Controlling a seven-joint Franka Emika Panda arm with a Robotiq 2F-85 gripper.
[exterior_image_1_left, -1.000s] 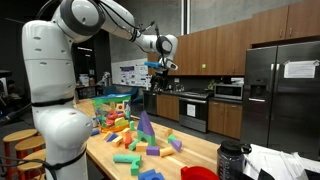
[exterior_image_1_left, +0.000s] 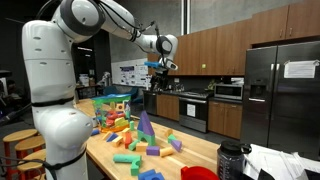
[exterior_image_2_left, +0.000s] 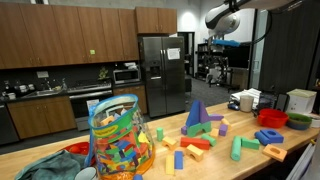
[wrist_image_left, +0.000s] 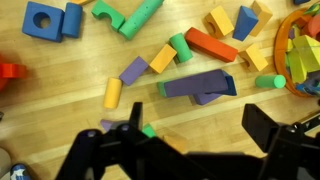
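Note:
High above the table, my gripper stands open, its two dark fingers wide apart with nothing between them. In exterior view 1 the gripper (exterior_image_1_left: 160, 88) hangs at the end of the arm, well clear of everything below. Under it in the wrist view lie loose blocks: a long purple block (wrist_image_left: 197, 84), a red bar (wrist_image_left: 210, 45), a green cylinder (wrist_image_left: 180, 47), a yellow cylinder (wrist_image_left: 112, 94) and an orange block (wrist_image_left: 163, 58). A tall purple piece (exterior_image_1_left: 146, 124) rises among the blocks in exterior view 1. The gripper's body hides the lower middle of the wrist view.
A clear container of colored blocks (exterior_image_2_left: 122, 140) stands at one side of the table. Near the other side are a red bowl (exterior_image_1_left: 199, 173), a dark canister (exterior_image_1_left: 231, 160) and white papers (exterior_image_1_left: 275, 162). Bare wood (wrist_image_left: 50, 120) shows between the scattered blocks.

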